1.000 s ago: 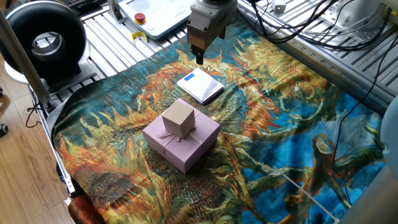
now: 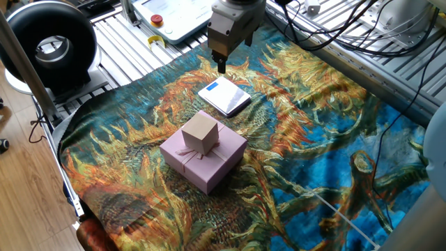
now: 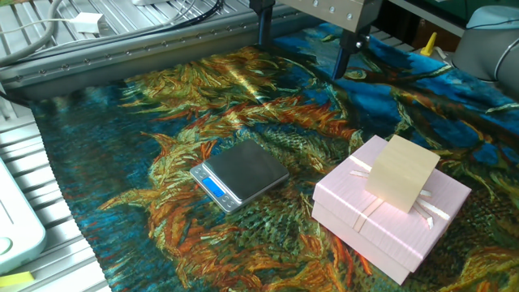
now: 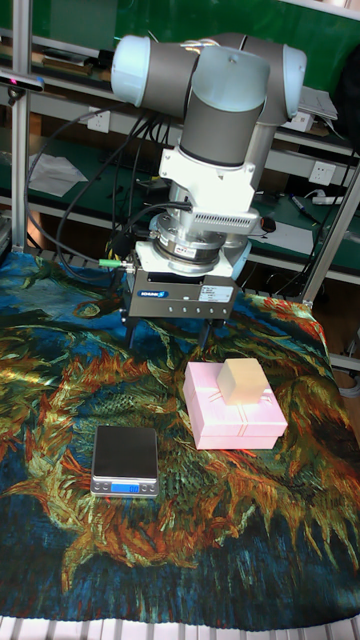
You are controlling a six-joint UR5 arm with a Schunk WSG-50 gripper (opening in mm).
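Observation:
A pale wooden cube [image 2: 200,132] rests on the lid of a pink gift box [image 3: 365,229] tied with ribbon. Beside the box lies a small digital scale [image 4: 125,452], its dark plate bare and its blue display lit. Behind both, above the cloth, hangs my gripper [image 4: 167,343]. Its two dark fingers [image 4: 204,339] stand wide apart with nothing between them, so it is open. From exterior view 2, the gripper [image 3: 301,58] shows only partly at the top edge, clear of the box and scale. Exterior view 1 shows it end-on, beyond the scale.
A patterned cloth [image 2: 293,188] with some folds covers the table, with broad free areas around the box. A control panel with a red button [image 2: 157,20] lies at the back left in exterior view 1. Loose cables [image 2: 348,42] run along the metal rail.
My gripper has shifted very slightly left in exterior view 1. The cube, box and scale have stayed where they were.

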